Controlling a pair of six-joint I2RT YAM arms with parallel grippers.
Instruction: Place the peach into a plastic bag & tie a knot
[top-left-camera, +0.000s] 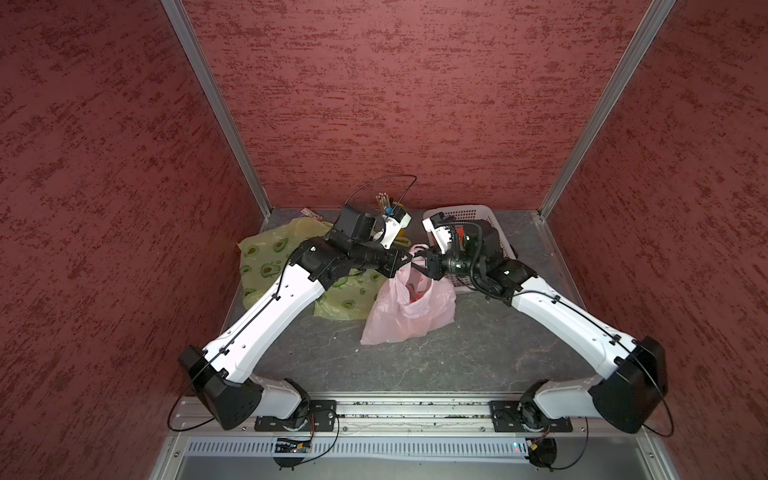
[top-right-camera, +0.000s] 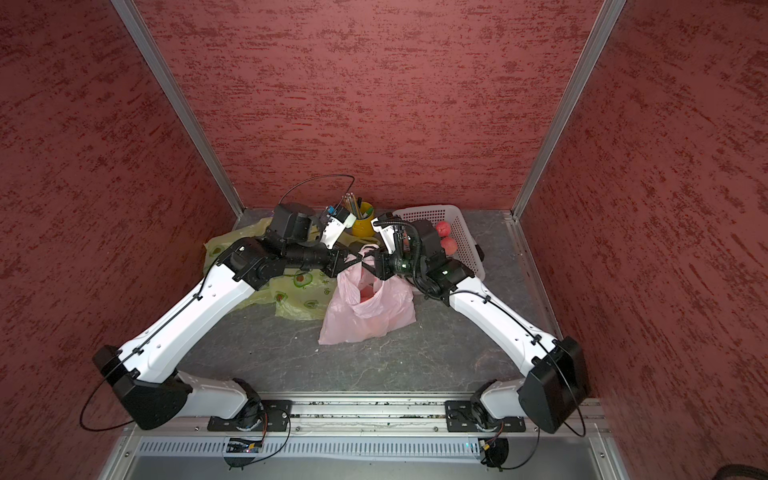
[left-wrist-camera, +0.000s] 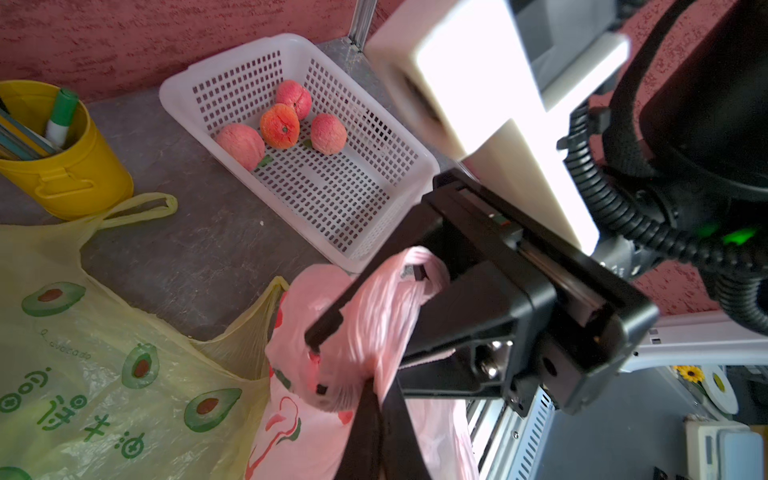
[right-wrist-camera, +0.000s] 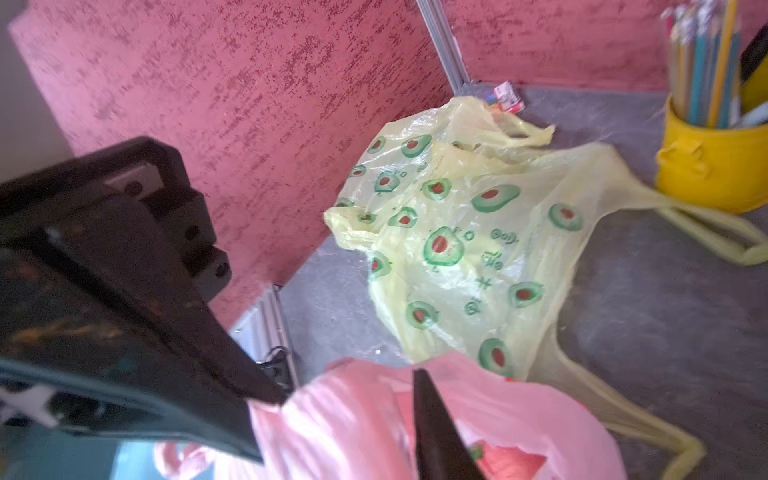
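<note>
The pink plastic bag hangs below both grippers, its mouth partly open. A reddish round thing with green on it, apparently the peach, shows inside. My left gripper is shut on a gathered strand of pink film at its tips. Close against it, my right gripper stands part open. Bag film loops over and around the right fingers, and folds of it lie in the gap between them. No knot can be made out in the bunched film.
A yellow avocado-print bag lies flat at the left. The white basket at the back right holds several peaches. A yellow pencil cup stands at the back. The front table is clear.
</note>
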